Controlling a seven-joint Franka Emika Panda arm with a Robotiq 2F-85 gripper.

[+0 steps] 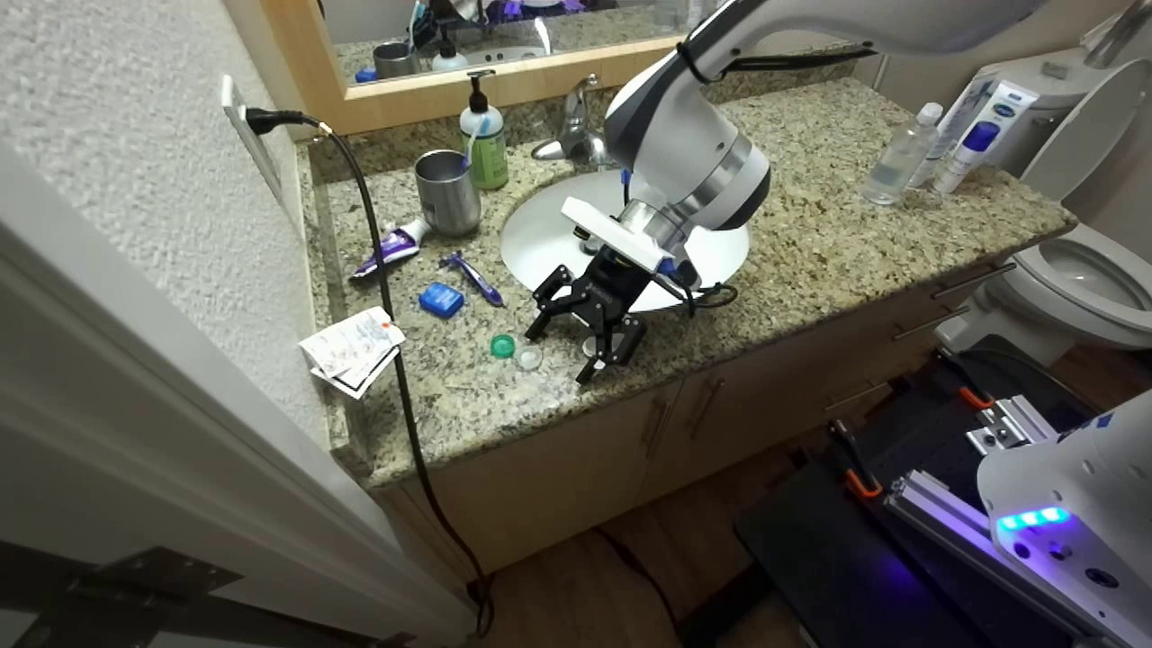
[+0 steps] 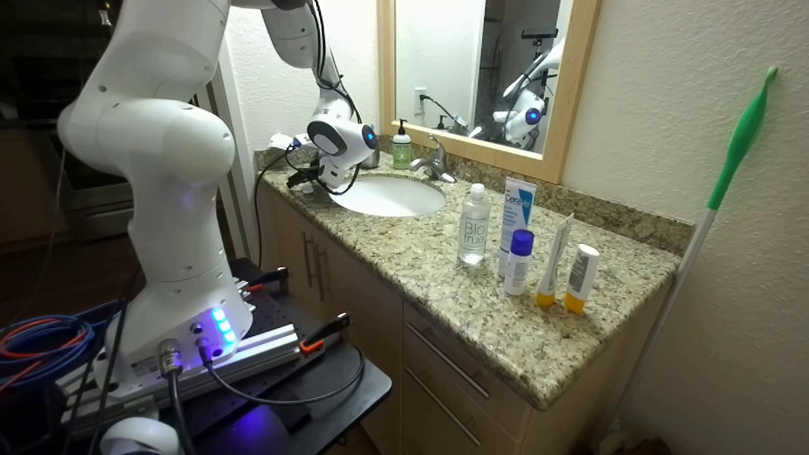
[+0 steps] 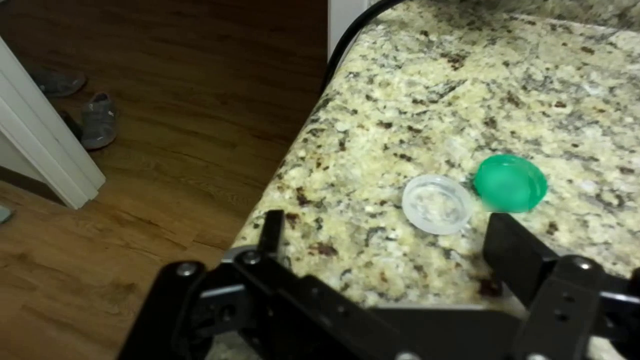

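My gripper (image 1: 561, 355) is low over the counter's front, in front of the sink, with its fingers spread wide and nothing seen held between them. A small white contact lens case (image 1: 589, 346) is mostly covered by the gripper in exterior view 1; in the wrist view I cannot make it out. Just beyond the fingertips of the gripper, a clear round cap (image 3: 436, 204) and a green round cap (image 3: 510, 183) lie side by side on the granite. Both caps are apart from the fingers.
Left of the sink (image 1: 518, 243) lie a blue floss box (image 1: 440, 299), a purple razor (image 1: 475, 281) and a toothpaste tube (image 1: 391, 247). A metal cup (image 1: 447, 194) and soap bottle (image 1: 485, 140) stand behind. A black cable (image 1: 391, 340) crosses the counter's left end.
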